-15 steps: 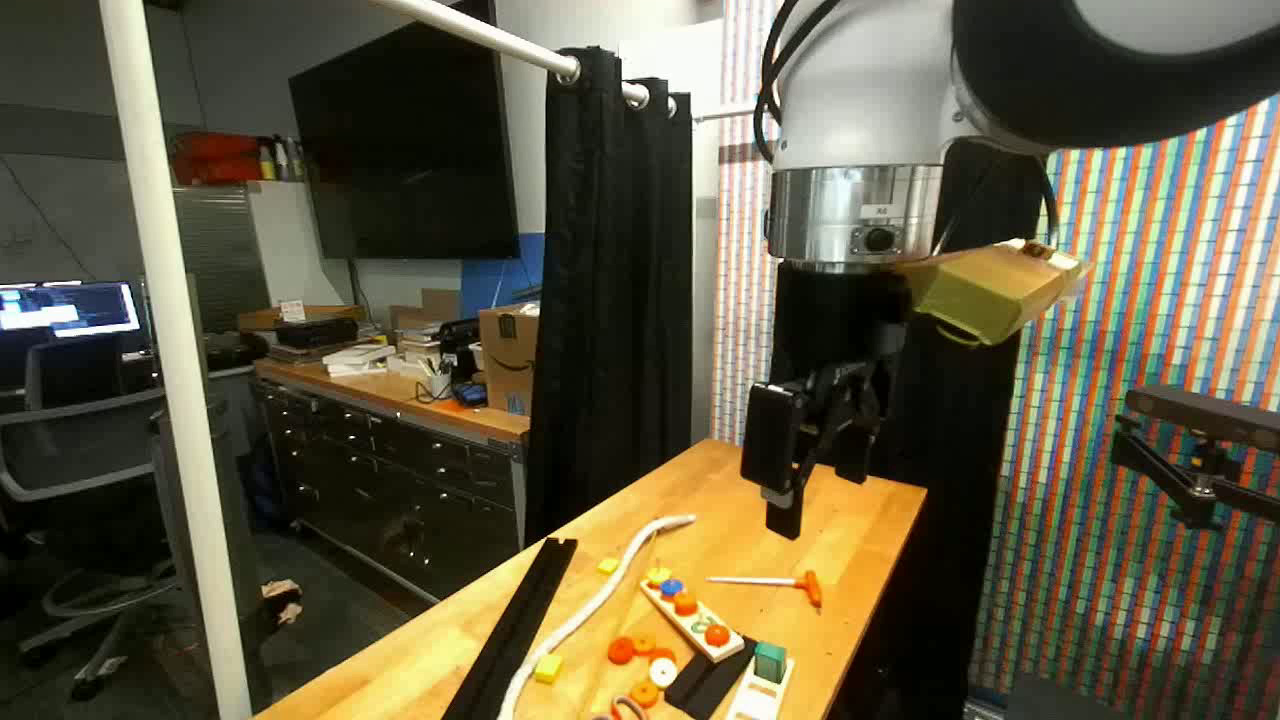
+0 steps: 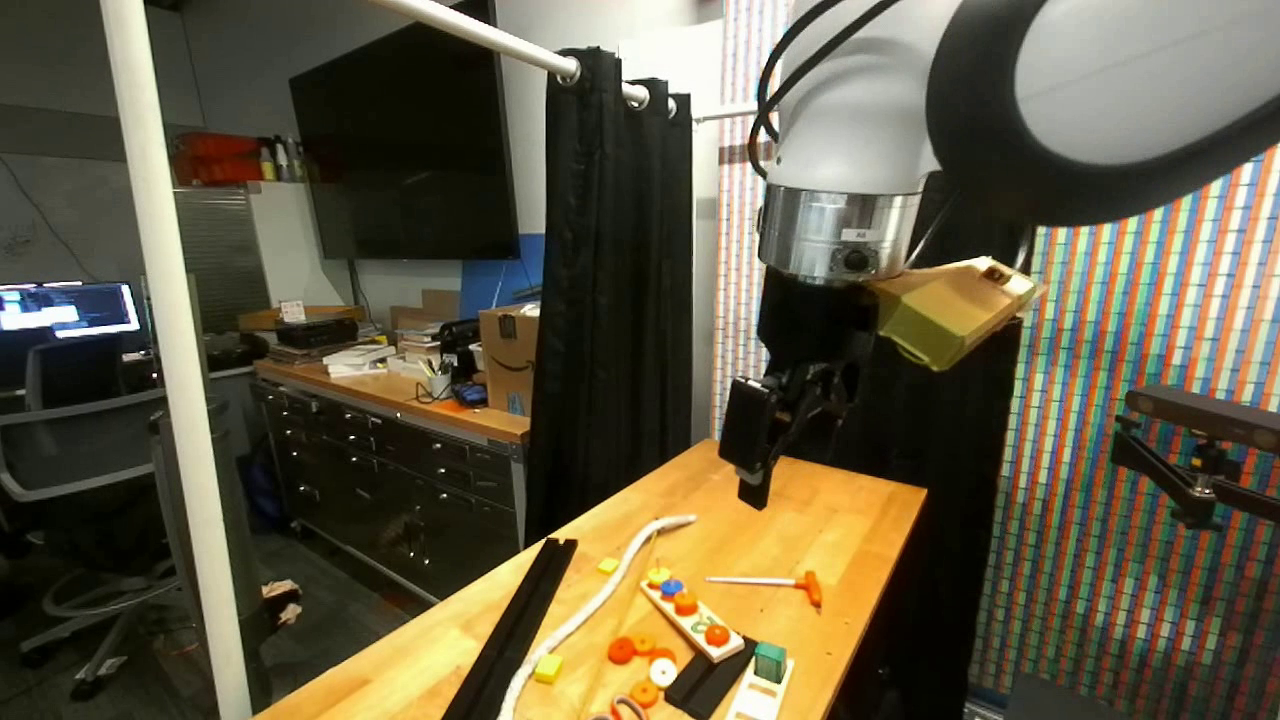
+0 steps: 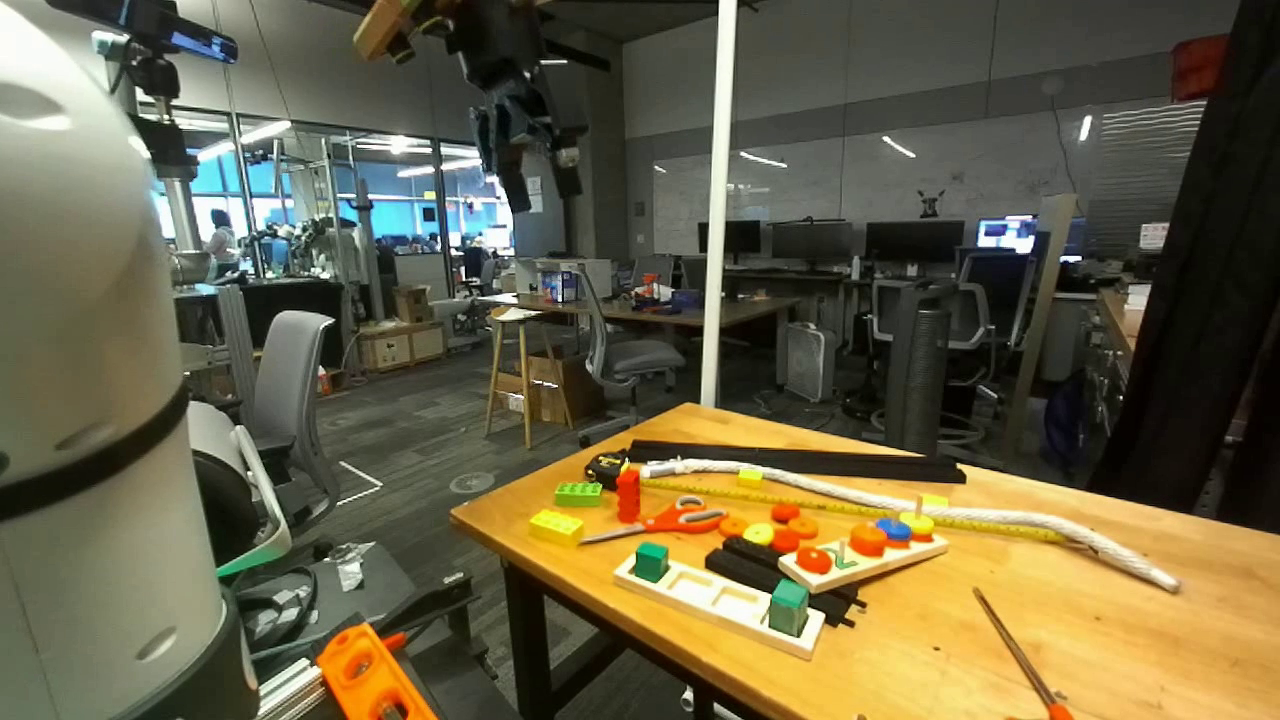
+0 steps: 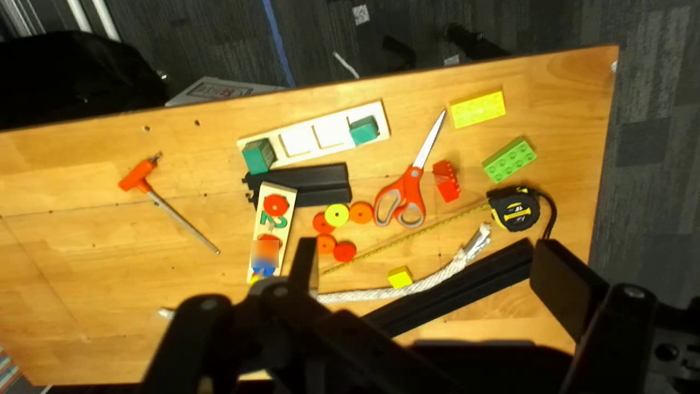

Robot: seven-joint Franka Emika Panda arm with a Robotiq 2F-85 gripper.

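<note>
My gripper is open and empty, held well above the wooden table [image 4: 98, 282] with its two fingers spread wide in the wrist view. Below lie orange-handled scissors [image 4: 410, 187], a white tray [image 4: 302, 139] with two green blocks, and a small white board [image 4: 283, 226] carrying coloured rings and a green 2. Several loose red, orange and yellow rings [image 4: 337, 214] sit beside that board. A white rope [image 4: 367, 295] runs along the table, partly hidden by my gripper. An orange-handled T-shaped tool [image 4: 177, 213] rests apart at the left.
Near the right end lie a yellow brick [image 4: 477, 109], a green brick [image 4: 509, 160], a red block [image 4: 446, 180] and a tape measure [image 4: 515, 209] with its tape pulled out. Black rails [image 4: 453, 289] lie along one side. Bare wood surrounds the T-shaped tool.
In exterior view 1 the arm and gripper have shifted slightly left and away from the camera, at about the same height above the table. The objects on the table have not moved.
</note>
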